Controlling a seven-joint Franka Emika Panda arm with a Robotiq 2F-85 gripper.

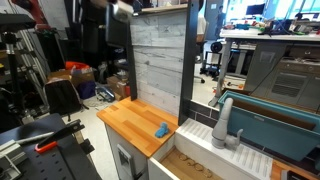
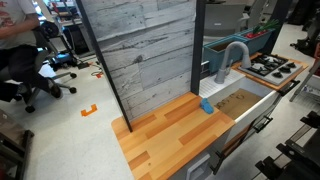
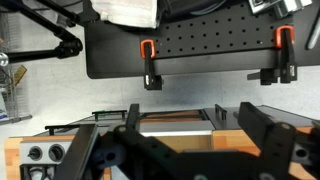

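A small blue object, perhaps a cloth (image 1: 162, 130) lies on the wooden counter (image 1: 135, 117), near the sink basin (image 1: 190, 165). From the other side, the blue object (image 2: 206, 105) shows close to the basin's edge. In the wrist view, the two dark fingers of my gripper stand wide apart at the bottom, with floor and part of a wooden-edged unit visible between them. Nothing shows held. My dark, blurred arm (image 1: 100, 35) reaches into the upper left of exterior view 1, well away from the blue object.
A grey faucet (image 2: 237, 52) rises behind the basin. Beyond it is a stove top (image 2: 270, 67). A grey plank panel (image 1: 160, 65) stands upright along the counter. Under my gripper, a black perforated plate (image 3: 210, 38) carries orange-handled clamps (image 3: 148, 50).
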